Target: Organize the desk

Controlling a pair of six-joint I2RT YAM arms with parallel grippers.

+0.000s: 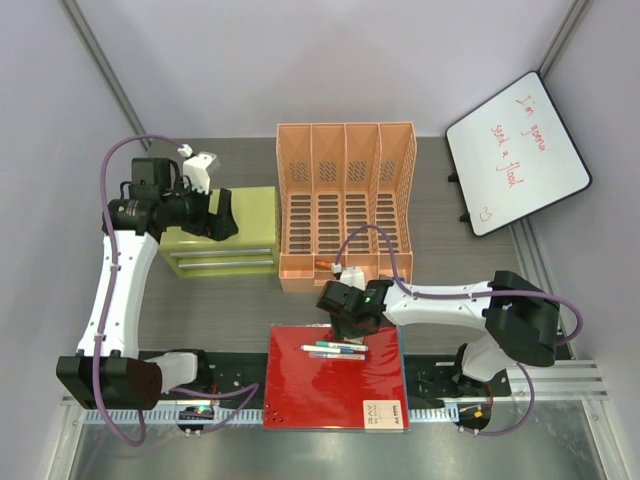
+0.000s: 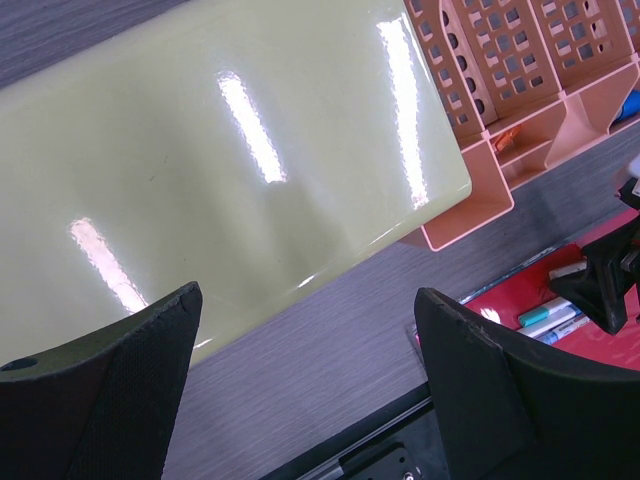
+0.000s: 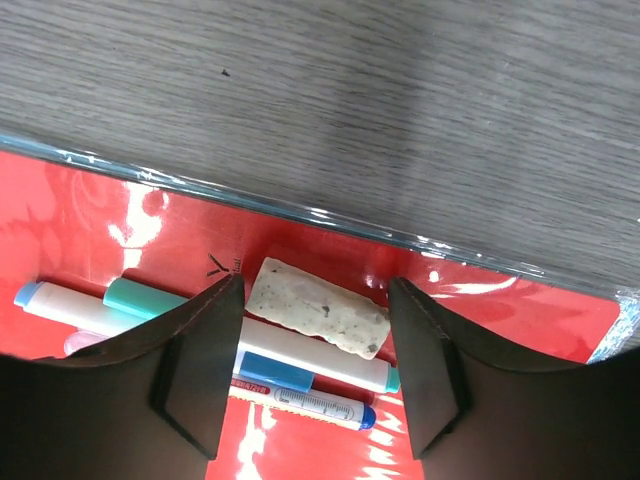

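Note:
My right gripper is down over the red folder (image 1: 335, 395), its fingers at either end of a pale speckled block (image 3: 315, 308), apparently an eraser; whether they touch it is unclear. Several markers (image 3: 320, 357) lie beside the block on the folder. My left gripper is open and empty above the green drawer box (image 2: 270, 160). The pink compartment organizer (image 1: 300, 150) stands at the back centre, with small items in its front compartments.
A whiteboard (image 1: 518, 150) with red writing leans at the back right. The grey desk (image 1: 210, 315) is bare in front of the drawer box. A pale card (image 1: 383, 415) lies on the folder's lower right.

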